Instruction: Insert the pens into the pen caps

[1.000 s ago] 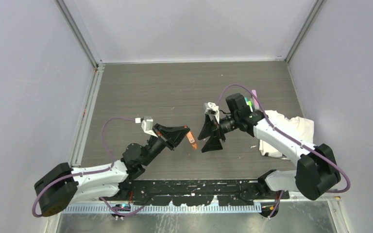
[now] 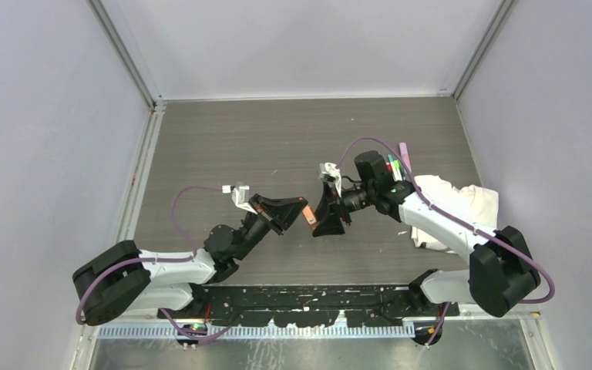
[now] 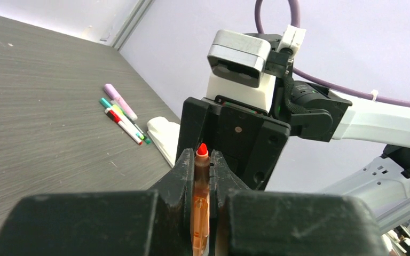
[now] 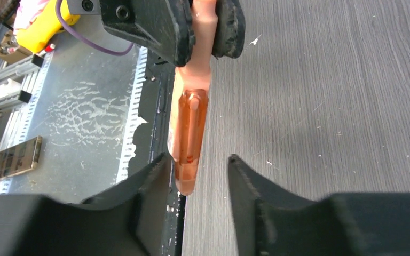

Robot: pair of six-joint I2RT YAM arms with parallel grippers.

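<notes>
An orange capped pen (image 2: 309, 216) is held in my left gripper (image 2: 302, 203), which is shut on its upper part. In the left wrist view the pen (image 3: 201, 202) stands between the fingers with its red tip up. Facing it from the right is my right gripper (image 2: 331, 217), part open. In the right wrist view the lower end of the orange pen (image 4: 190, 125), with its clip, reaches down to the space between the blurred right fingertips; it is nearer the left-hand finger, and contact cannot be told.
Several markers (image 3: 121, 122) lie together at the right of the table, near a white cloth (image 2: 470, 204). A pink marker (image 2: 405, 153) is among them. The left and back of the table (image 2: 223, 139) are clear.
My left gripper has moved right with the orange pen, and the right gripper has come slightly left. The gap between them has closed, and the right fingers look narrower.
</notes>
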